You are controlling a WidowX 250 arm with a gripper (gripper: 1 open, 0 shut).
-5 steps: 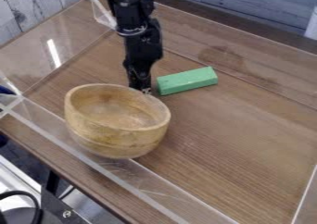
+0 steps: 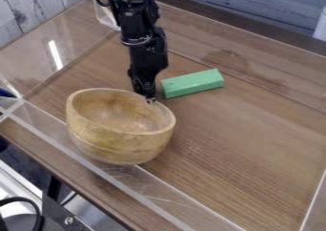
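Observation:
The black gripper point(image 2: 145, 92) reaches down from the top of the view to just behind the far rim of a large wooden bowl point(image 2: 121, 135). It is shut, and nothing shows between its fingers, though its tips are dark and hard to make out. A green block point(image 2: 193, 82) lies on the wooden table to the right of the fingertips, close to them.
The wooden table point(image 2: 242, 149) is clear on the right and at the back. A transparent edge runs along the left and front, with black cables at the lower left. A white object point(image 2: 105, 13) stands at the far back right.
The gripper has shifted very slightly near the bowl's rim; the bowl and green block look unchanged.

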